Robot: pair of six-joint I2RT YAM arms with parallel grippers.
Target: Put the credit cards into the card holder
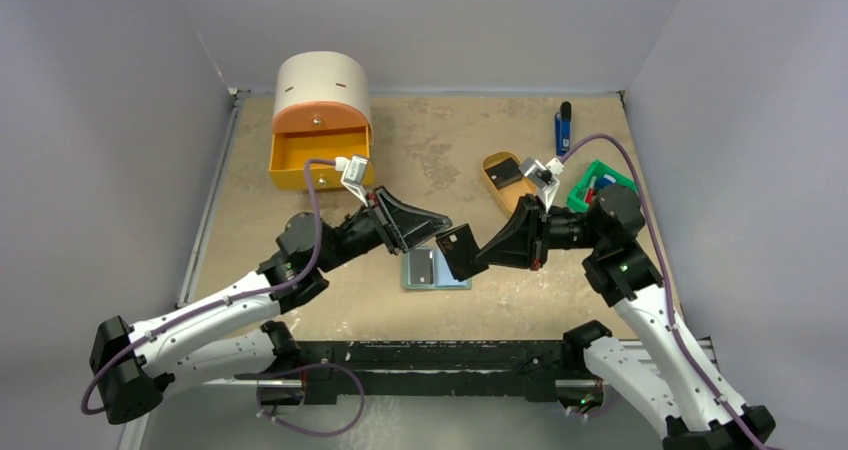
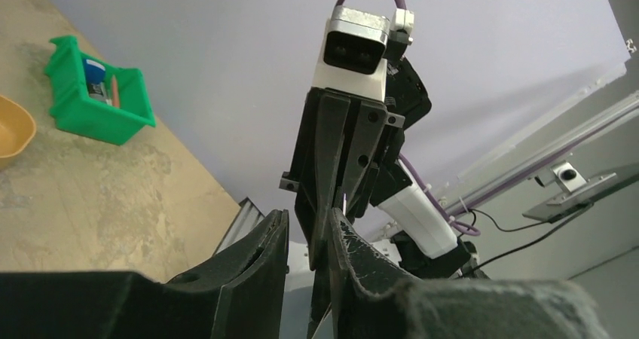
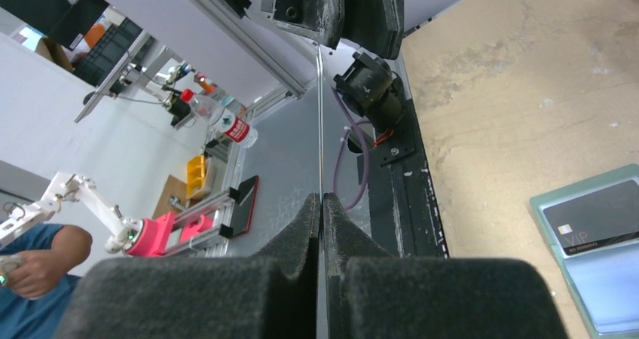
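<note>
A black credit card (image 1: pixel 460 252) hangs above the table, with my right gripper (image 1: pixel 483 257) shut on its edge. In the right wrist view this card (image 3: pixel 320 135) appears edge-on, as a thin line above my right fingertips. My left gripper (image 1: pixel 447 226) is part open at the card's upper left corner; its fingers (image 2: pixel 273 241) stand apart, both to one side of the card's line, contact unclear. Below them the open card holder (image 3: pixel 539 205) lies on the table. One dark card (image 3: pixel 597 215) sits in one side; the other side's blue pocket (image 3: pixel 610 282) shows no card.
Behind my right gripper, a yellow tray (image 1: pixel 522 192) contains another black card (image 1: pixel 504 172). A green bin (image 1: pixel 577 203) and a blue tool (image 1: pixel 563 130) are at the right. The white-and-orange drawer box (image 1: pixel 320 118) stands back left, drawer out. Mid-table behind the grippers is clear.
</note>
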